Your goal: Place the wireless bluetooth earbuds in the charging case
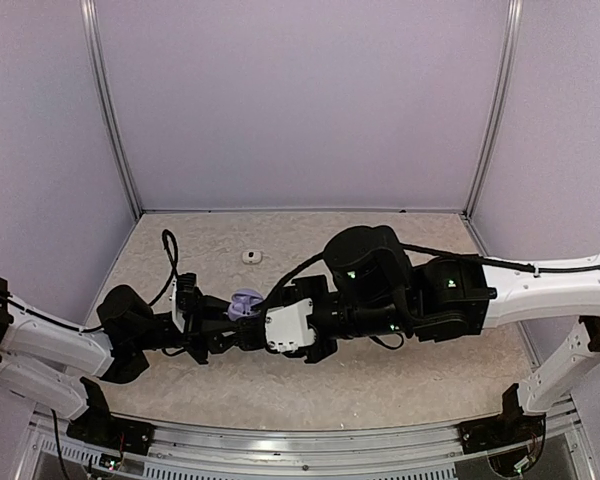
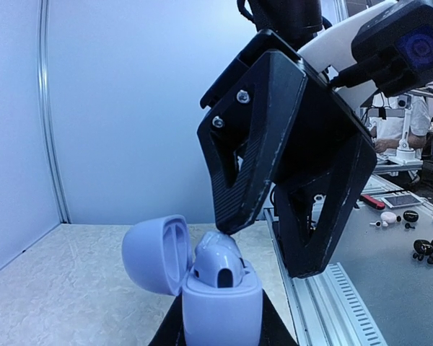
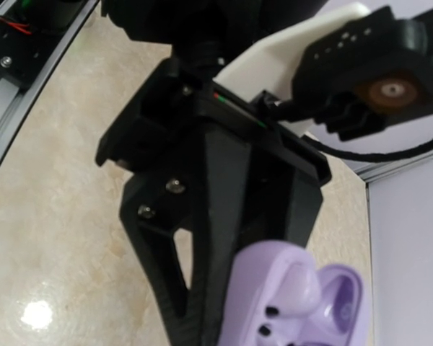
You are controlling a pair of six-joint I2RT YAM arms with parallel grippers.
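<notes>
The lilac charging case is upright with its lid swung back, and my left gripper is shut on it. A front earbud sits in its slot, head up. Behind it, partly hidden, a second earbud also sits in the case. My right gripper stands open just above them; one fingertip is close over the rear earbud, and I cannot tell if they touch. From the right wrist view, the case shows against the left gripper's dark finger, its lower part cut off.
A small white object lies alone on the mat behind the arms. The mat is otherwise clear. Several other earbuds rest on a separate bench at the far right of the left wrist view.
</notes>
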